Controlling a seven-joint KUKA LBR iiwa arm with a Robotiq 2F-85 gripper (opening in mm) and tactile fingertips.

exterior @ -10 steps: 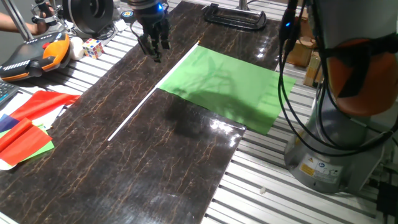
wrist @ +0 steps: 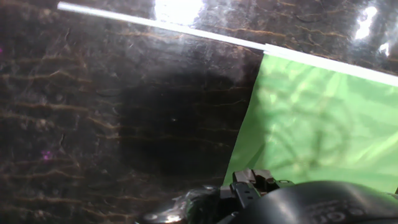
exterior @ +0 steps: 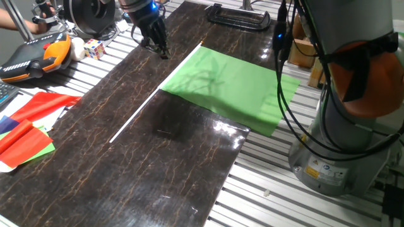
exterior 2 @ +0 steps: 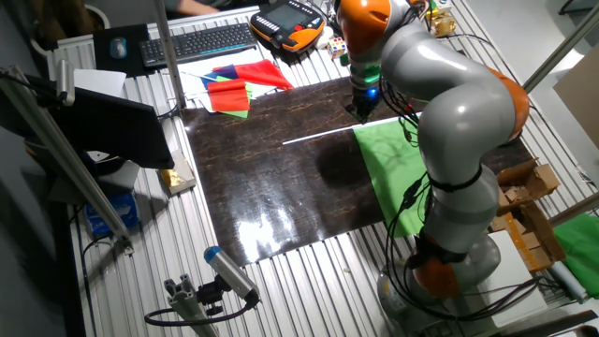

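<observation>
A green flag (exterior: 230, 88) lies spread on the dark marbled board, its far corner reaching past the board's edge. Along one side of the cloth runs a white pole (exterior: 136, 115), its bare end lying straight across the board. My gripper (exterior: 165, 55) hangs above the board, close to the cloth end of the pole and apart from it. In exterior view 2 the gripper (exterior 2: 359, 114) appears just beyond the pole. From the wrist, the pole (wrist: 168, 25) crosses the top and the green cloth (wrist: 311, 118) fills the right. Whether the fingers are apart is unclear.
Folded red, blue and green flags (exterior: 31, 132) lie off the board's left side. An orange-black teach pendant (exterior: 38, 57) and a puzzle cube (exterior: 94, 48) stand nearby. A black frame-like item (exterior: 238, 17) rests at the far end. Most of the near board is bare.
Over the last second my gripper has turned and shifted slightly, and the cables by the arm's base have swung left. The flag has stayed put. Little differs from a second ago.
</observation>
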